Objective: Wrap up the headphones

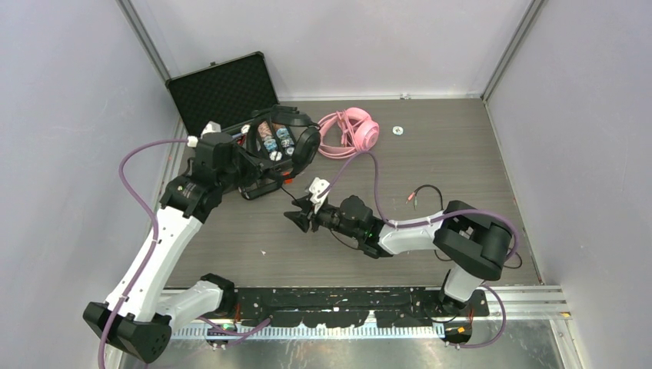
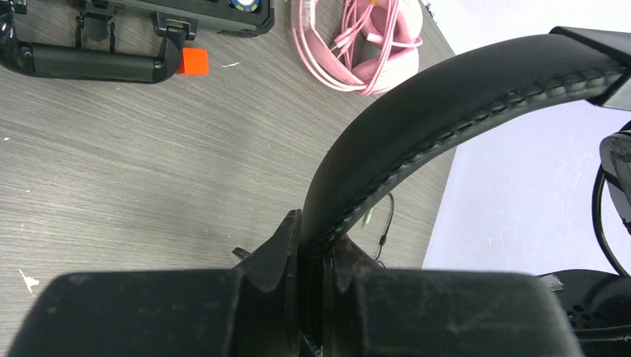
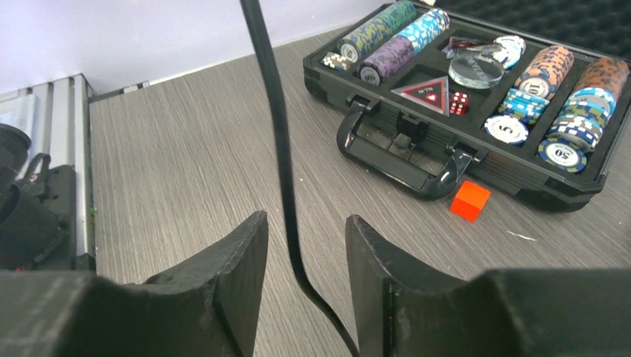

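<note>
Black headphones point(image 2: 417, 123) hang raised above the table, their padded headband pinched by my left gripper, which is shut on it. In the top view the ear cups point(image 1: 306, 144) hang in front of the chip case. A thin black cable point(image 3: 286, 186) runs down between the fingers of my right gripper, which is part open with gaps on both sides of the cable. From above, my right gripper point(image 1: 298, 215) sits at mid-table, right of and below the left one. The cable's plug end point(image 1: 412, 197) lies on the table at right.
An open black case of poker chips point(image 3: 476, 97) stands at the back left, with an orange cube point(image 3: 470, 200) by its handle. Pink headphones point(image 1: 354, 132) with wrapped cable lie at the back, beside a white chip point(image 1: 397, 131). The table's right side is mostly clear.
</note>
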